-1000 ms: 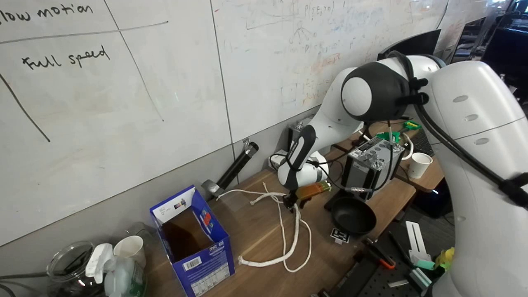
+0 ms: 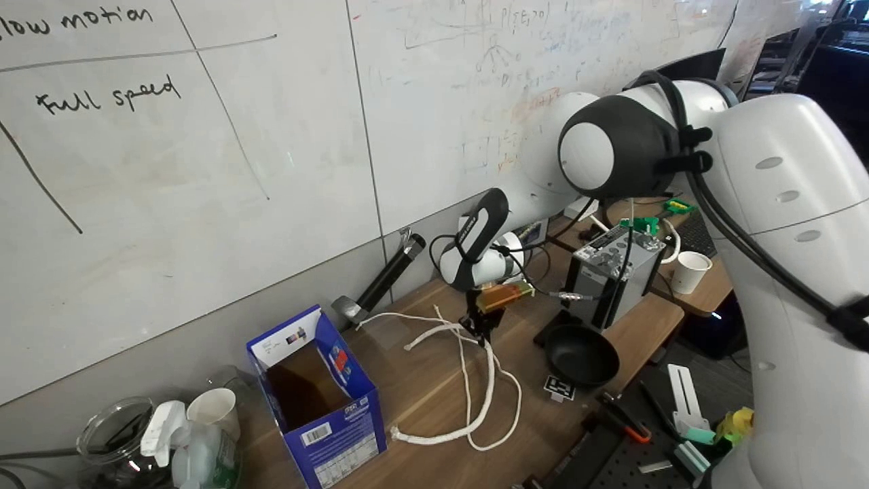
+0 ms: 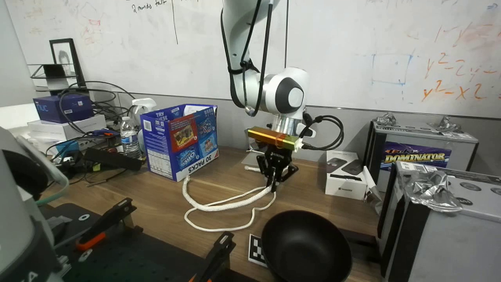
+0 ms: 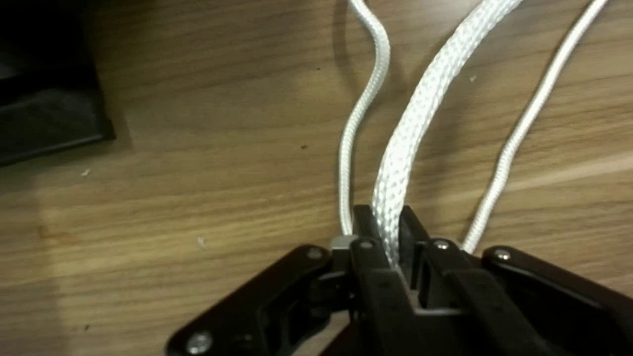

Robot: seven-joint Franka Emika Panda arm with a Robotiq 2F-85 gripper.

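A thick white braided rope (image 4: pixel 421 110) runs up between the fingers of my gripper, which is shut on it. In exterior view 1 the held part of the rope (image 2: pixel 487 391) curves from the gripper (image 2: pixel 482 335) toward the blue box, its free end on the wood. Exterior view 2 shows the gripper (image 3: pixel 271 185) just above the table with the rope (image 3: pixel 230 205) trailing left. A thinner white cord (image 4: pixel 365 98) loops beside the thick rope; whether it is also pinched, I cannot tell.
An open blue cardboard box (image 2: pixel 319 399) stands left of the rope. A black pan (image 2: pixel 582 355) sits to the right, with a checkered marker (image 2: pixel 559 387) beside it. Behind are a white box (image 3: pixel 345 174) and grey cases (image 3: pixel 422 143). The rope and cord lie on the wood between box and pan.
The gripper has risen and shifted slightly toward the whiteboard, lifting the held part of the thick rope. The thin cord's loop has moved a little right. Box and pan stay in place.
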